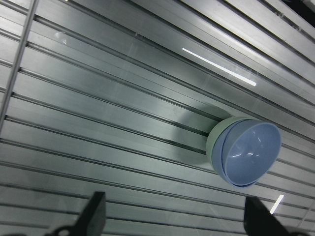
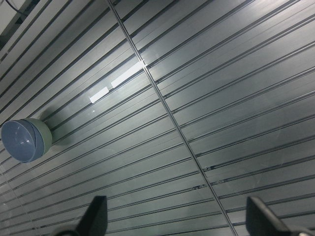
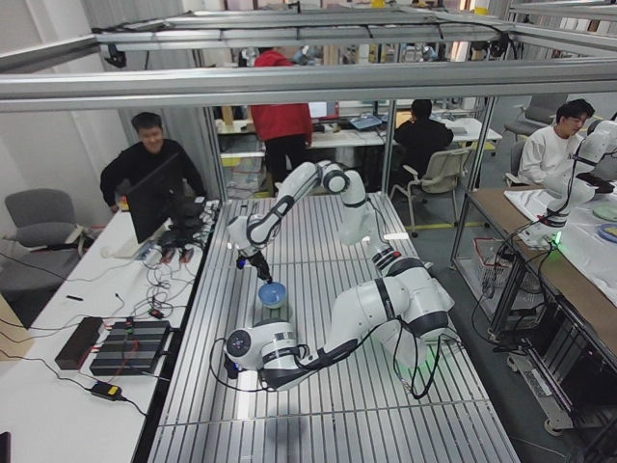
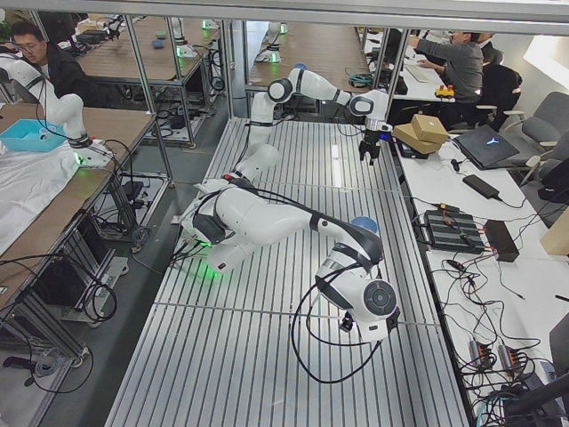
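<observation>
Two blue bowls (image 1: 251, 155) sit stacked inside a green bowl (image 1: 214, 137) on the slatted metal table (image 1: 98, 123), right of centre in the left wrist view and at the left in the right wrist view (image 2: 19, 140). In the camera left view the stack (image 3: 273, 297) is between my two arms, with one gripper (image 3: 253, 265) behind it and the other, largely hidden by its arm, in front. Both wrist views show dark fingertips spread apart at the bottom edge, with bare table between them: left gripper and right gripper are open.
Side tables with cables, a monitor (image 3: 154, 193) and power units (image 3: 130, 347) flank the work table. Another robot (image 3: 569, 198) stands on a neighbouring bench. People are around the rig. Much of the slatted table is clear.
</observation>
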